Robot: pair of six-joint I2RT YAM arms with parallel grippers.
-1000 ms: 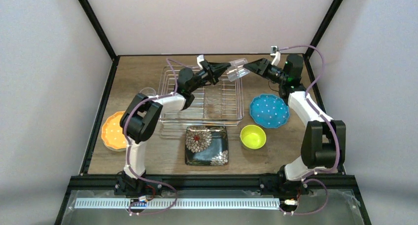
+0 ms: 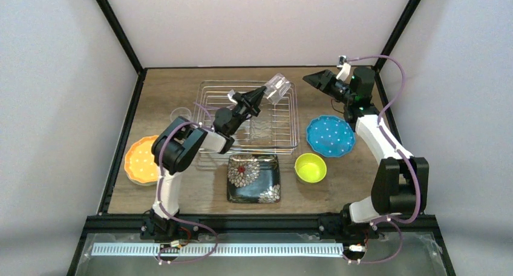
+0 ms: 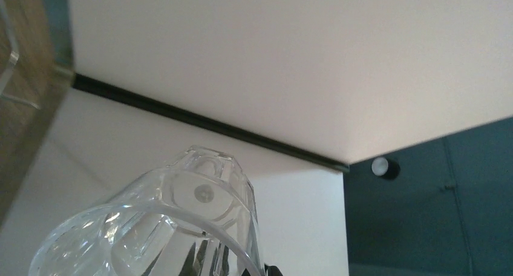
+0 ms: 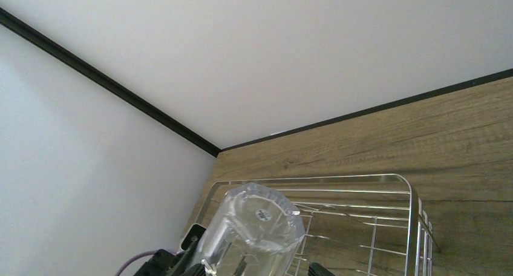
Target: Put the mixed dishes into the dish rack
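In the top view a clear cup (image 2: 277, 89) is held up above the back right of the wire dish rack (image 2: 290, 121), with my left gripper (image 2: 264, 89) shut on it. The cup's open rim (image 3: 163, 210) faces the camera in the left wrist view. My right gripper (image 2: 307, 79) is apart from the cup, to its right, and stands open with nothing between its fingers. The right wrist view shows the cup's base (image 4: 264, 215) facing that way. Another clear glass (image 2: 261, 128) seems to be in the rack, hard to make out.
Left of the rack stand a clear glass (image 2: 181, 113) and an orange scalloped plate (image 2: 141, 160). A dark flowered tray (image 2: 254, 191) lies in front of it. At right are a yellow-green bowl (image 2: 311, 168) and a blue dotted plate (image 2: 330, 136).
The cup was between both grippers, touching or close to the right one. The left gripper has carried it leftward, away from the right gripper, and its tilt has changed. The right arm has barely shifted.
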